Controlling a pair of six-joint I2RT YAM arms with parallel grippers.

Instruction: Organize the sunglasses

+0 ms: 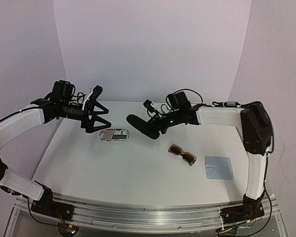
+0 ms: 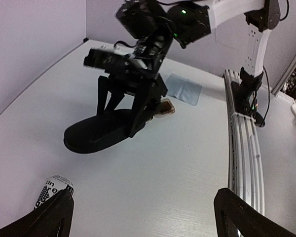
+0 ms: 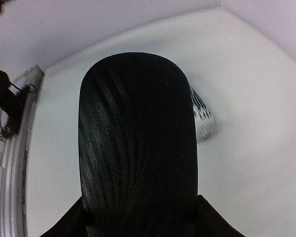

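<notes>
A black glasses case (image 1: pixel 142 126) is held off the table by my right gripper (image 1: pixel 158 127), which is shut on its near end. The right wrist view shows the closed case (image 3: pixel 138 133) large and end-on, its ribbed face toward the camera. In the left wrist view the case (image 2: pixel 96 132) sticks out from between the right fingers. My left gripper (image 1: pixel 104 118) stands open and empty, its fingers wide apart, above and behind a patterned case (image 1: pixel 114 134) lying on the table. Brown sunglasses (image 1: pixel 182 154), arms folded out of clear sight, rest right of centre.
A light blue cloth (image 1: pixel 219 168) lies flat at the right of the white table. The front middle of the table is bare, bounded by a metal rail (image 1: pixel 153 212). Walls close off the back and sides.
</notes>
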